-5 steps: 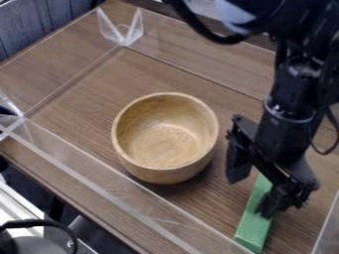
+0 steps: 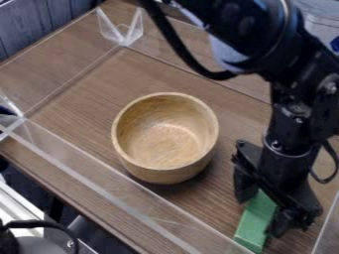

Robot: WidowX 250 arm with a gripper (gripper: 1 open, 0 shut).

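The black gripper (image 2: pixel 273 204) is at the lower right, low over a green rectangular object (image 2: pixel 253 228) lying on the wooden table (image 2: pixel 93 89). Its open fingers are around or just above the green object's upper part, partly hiding it; contact cannot be told. A light wooden bowl (image 2: pixel 165 137) stands left of the gripper.
Clear plastic walls run along the left and front of the table, with transparent pieces (image 2: pixel 121 28) at the back left. The back-left table area is otherwise clear. Dark equipment and cables fill the lower-left corner.
The gripper has moved lower toward the front, closer over the green object, covering more of it. The bowl is unchanged.
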